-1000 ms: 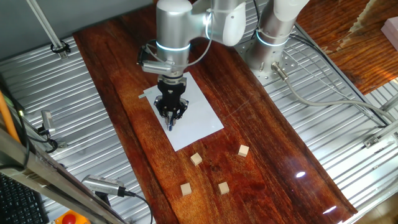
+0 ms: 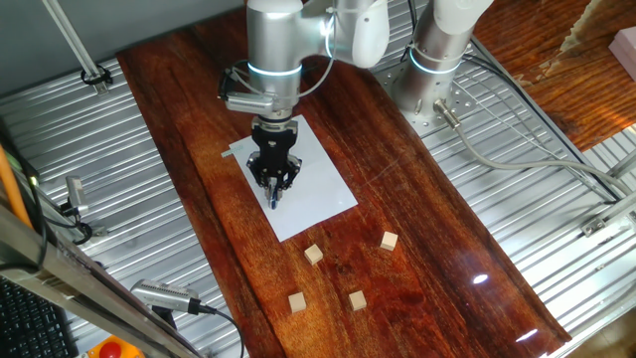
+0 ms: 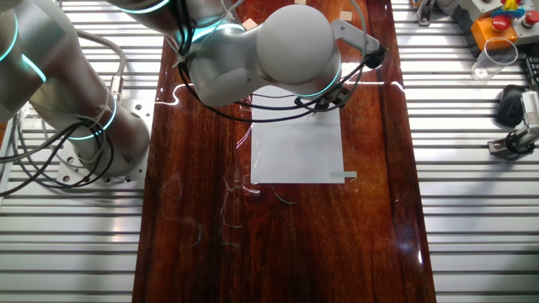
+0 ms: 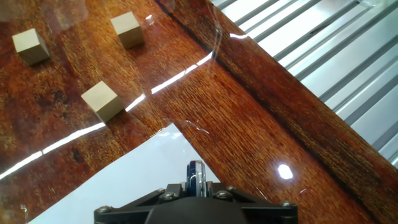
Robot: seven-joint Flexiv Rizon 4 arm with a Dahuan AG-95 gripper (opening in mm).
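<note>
My gripper (image 2: 274,187) points down over the left part of a white sheet of paper (image 2: 316,189). It is shut on a slim pen-like object (image 4: 194,177), dark blue with a clear, shiny side, which stands up between the fingers. In the wrist view this object overlaps the paper (image 4: 140,177) near one corner; whether its lower end touches the sheet cannot be told. From the second exterior view the arm covers part of the paper (image 3: 295,151) and most of the gripper.
Several small wooden cubes lie apart on the brown table (image 2: 437,288) beyond the paper, the nearest being one cube (image 2: 314,255). A small checkered strip (image 3: 343,174) lies at one paper corner. The table's long edge borders a ribbed metal surface (image 2: 129,189).
The arm's upper part has shifted slightly left and back over the last second, and the gripper has barely moved above the paper. Paper and cubes stay where they were.
</note>
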